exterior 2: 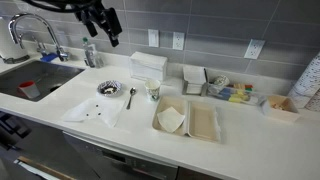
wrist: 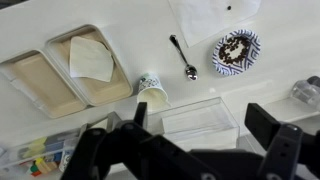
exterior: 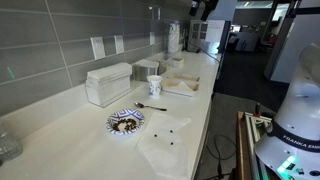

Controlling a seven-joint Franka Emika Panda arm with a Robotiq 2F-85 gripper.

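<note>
High above the counter, my gripper (exterior 2: 113,28) hangs clear of everything on it. In the wrist view its two fingers stand wide apart, so it is open, with no object held between them. Below lies a blue-and-white patterned bowl (wrist: 236,51) holding dark bits. A metal spoon (wrist: 185,58) rests beside it. A white sheet (exterior 2: 94,111) with a few dark specks lies at the counter's front. A patterned paper cup (wrist: 150,87) is next to a brown two-part tray (exterior 2: 204,122), which has a white napkin (wrist: 91,59) in one part.
Against the tiled wall stands a white box (exterior 2: 150,66). A clear bin (exterior 2: 230,92) of packets and a small tan box (exterior 2: 280,108) sit farther right. At the left end are a sink (exterior 2: 45,82) and faucet (exterior 2: 50,39). The counter's right part is bare at the front.
</note>
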